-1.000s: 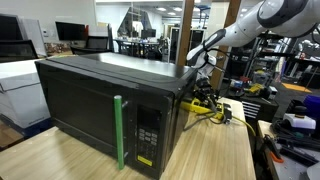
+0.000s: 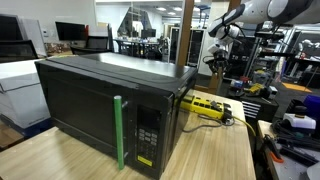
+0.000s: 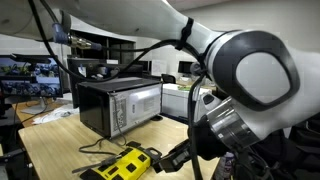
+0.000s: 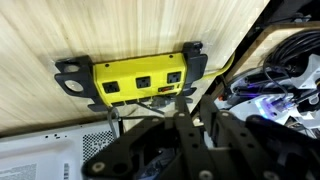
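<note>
A yellow power strip with black ends (image 4: pixel 140 76) lies flat on the wooden table, seen from above in the wrist view. It also shows behind the microwave's right side as a yellow strip (image 2: pixel 205 106), and low in the second exterior view as a yellow strip (image 3: pixel 125 165). My gripper (image 2: pixel 214 65) hangs above and beyond the strip, apart from it, in the first exterior view. Its dark body blurs across the lower right of the wrist view, and the fingers are too unclear there to read their spread. Nothing shows held.
A large black microwave (image 2: pixel 95 105) takes up the left of the table, with a green strip on its edge. Cables (image 2: pixel 237 122) run beside the power strip. Dark clutter (image 2: pixel 297 125) lies past the table's right edge. The front table surface is clear.
My arm has risen and drawn back from the power strip, where the gripper was down beside it earlier. The strip looks to be in about the same place.
</note>
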